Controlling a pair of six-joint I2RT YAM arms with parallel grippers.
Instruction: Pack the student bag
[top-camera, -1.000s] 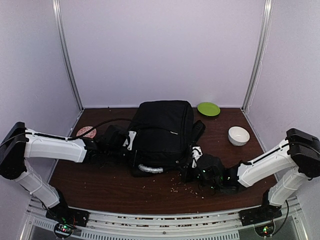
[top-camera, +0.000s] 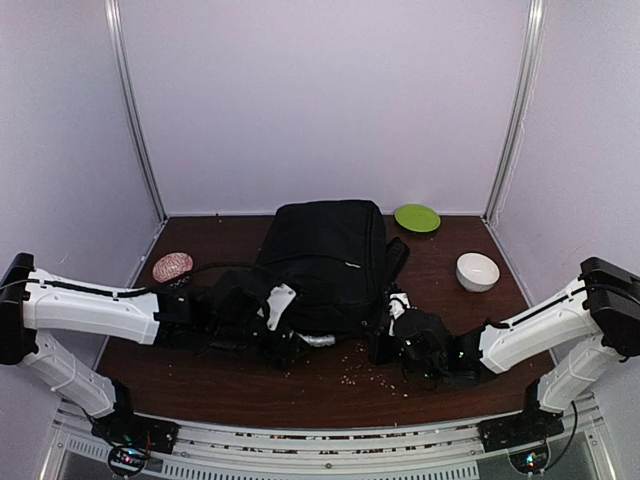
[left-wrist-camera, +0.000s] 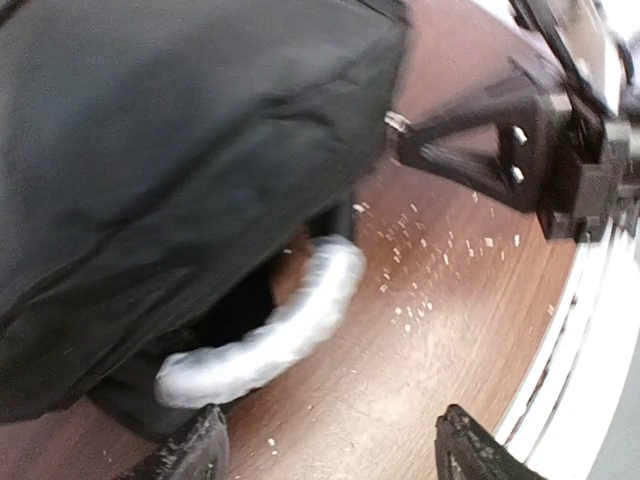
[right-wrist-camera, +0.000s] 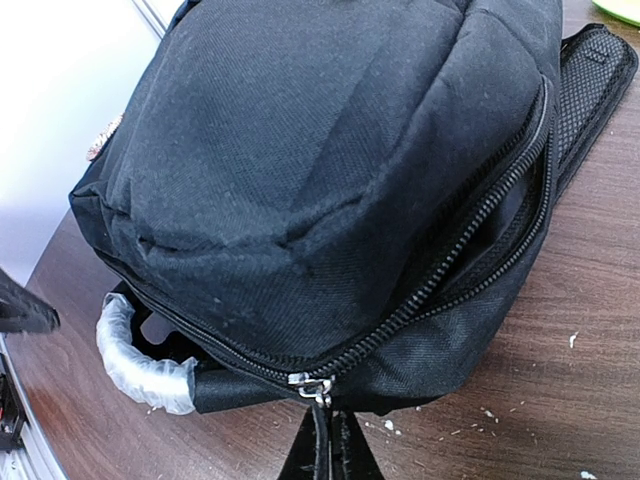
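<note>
The black backpack (top-camera: 325, 255) lies on the table, its zipper (right-wrist-camera: 480, 215) partly undone along the right side. My right gripper is shut at the bag's near corner, with the metal zipper pull (right-wrist-camera: 312, 386) at its fingertips. A plastic-wrapped carry handle (left-wrist-camera: 270, 345) sticks out from the bag's near edge. My left gripper stands open on the near side of that handle, apart from it, with only table between its fingers. In the top view the left arm partly covers the handle.
A green plate (top-camera: 417, 217) and a white bowl (top-camera: 477, 271) stand on the right of the table. At the left lies a pinkish patterned round item (top-camera: 172, 266). Small light crumbs are scattered before the bag, where the table is otherwise clear.
My left gripper has left the bag's left side and moved right and nearer, toward the handle. The right arm has shifted slightly rightward.
</note>
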